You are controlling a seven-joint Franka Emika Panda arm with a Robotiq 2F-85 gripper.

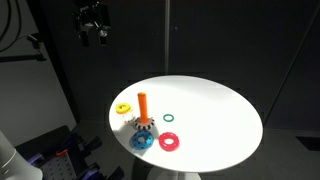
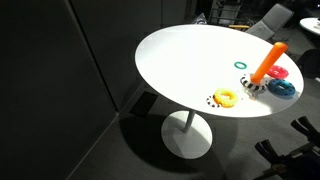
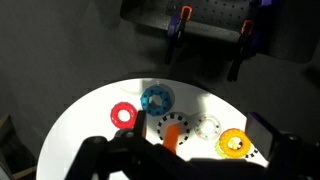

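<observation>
High at the left in exterior view 1, my gripper hangs well above and away from the table. Its two fingers stand apart in the wrist view, the gripper open with nothing between them. An orange post stands upright on the white round table, with a black-and-white ring around its foot. Loose on the tabletop lie a yellow ring, a blue ring, a red-pink ring and a thin green ring. A pale ring lies between post and yellow ring.
Most of the tabletop away from the rings is bare. Dark floor surrounds the table, which rests on a round white foot. Dark prongs show at the lower right of exterior view 2, apart from the table.
</observation>
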